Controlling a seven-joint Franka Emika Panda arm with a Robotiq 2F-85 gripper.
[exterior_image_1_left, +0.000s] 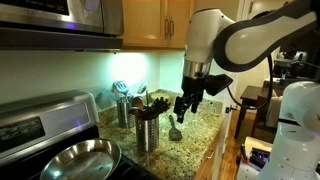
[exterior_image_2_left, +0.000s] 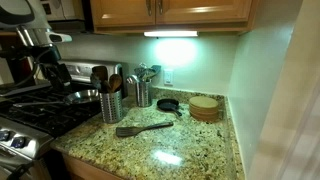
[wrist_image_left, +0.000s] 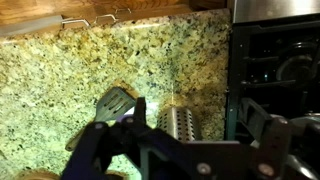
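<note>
My gripper (exterior_image_1_left: 187, 107) hangs above the counter, its fingers open with nothing between the fingers. In the wrist view, the gripper is at the bottom, and a perforated metal canister (wrist_image_left: 179, 123) shows below its fingers. That canister (exterior_image_2_left: 112, 107) stands upright beside the stove, filled with utensils. A dark slotted spatula (exterior_image_2_left: 145, 128) lies flat on the granite counter; the wrist view has its head (wrist_image_left: 115, 102) left of the canister. On the stove sits a metal frying pan (exterior_image_1_left: 82, 164).
A second utensil canister (exterior_image_2_left: 143, 94) stands farther back. Right of it are a small black skillet (exterior_image_2_left: 171, 105) and a stack of tan round items (exterior_image_2_left: 204, 106). The front counter (exterior_image_2_left: 190, 150) is bare. Cabinets (exterior_image_1_left: 158, 22) and a microwave (exterior_image_1_left: 60, 24) hang above.
</note>
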